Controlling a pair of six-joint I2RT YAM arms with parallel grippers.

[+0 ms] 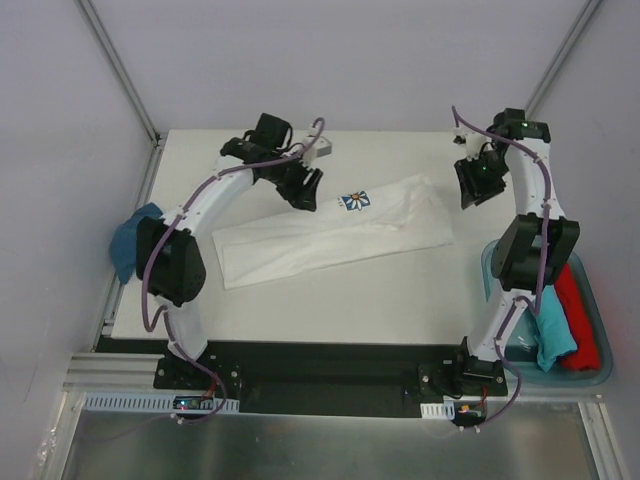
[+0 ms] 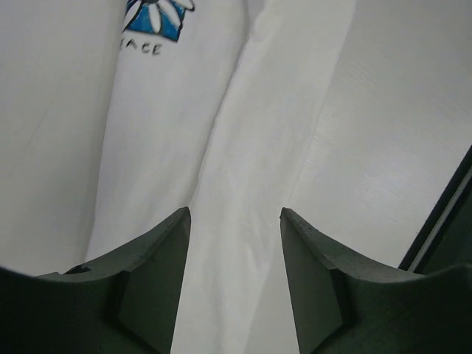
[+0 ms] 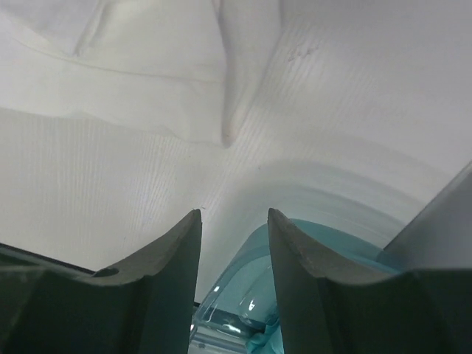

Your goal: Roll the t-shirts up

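Note:
A white t-shirt [image 1: 330,235] lies folded into a long band, slanting across the table, with a blue flower print [image 1: 355,201] on its far part. Above its far edge, left of the print, hovers my left gripper [image 1: 303,205], open and empty; the left wrist view shows the shirt [image 2: 243,147] beneath with a lengthwise fold line. Off the shirt's right end, my right gripper [image 1: 481,200] is open too, nothing between its fingers. The shirt's right end [image 3: 184,110] shows in the right wrist view, apart from those fingers [image 3: 181,258].
A teal tub [image 1: 600,350] at the right holds a red rolled cloth [image 1: 576,318] and a turquoise one [image 1: 552,330]. Blue cloth [image 1: 128,243] lies at the left edge. Table in front of the shirt [image 1: 340,310] is bare.

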